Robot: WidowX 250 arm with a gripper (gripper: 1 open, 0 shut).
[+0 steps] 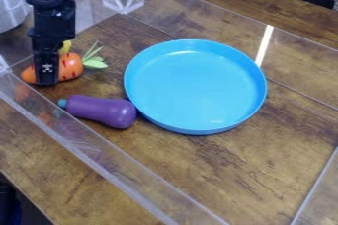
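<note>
My gripper (pixel 49 69) reaches down at the upper left, its fingers shut on an orange carrot (pixel 71 66) with pale green leaves pointing right. A small yellow item (pixel 65 45) is partly hidden behind the gripper. A purple eggplant (pixel 99 110) lies just below the carrot, and a blue plate (pixel 196 109) sits to the right.
The wooden table (pixel 251 185) has bare room at the lower right and top right. Clear plastic walls (pixel 93 172) run along the left and front, with white plastic pieces in the upper left corner.
</note>
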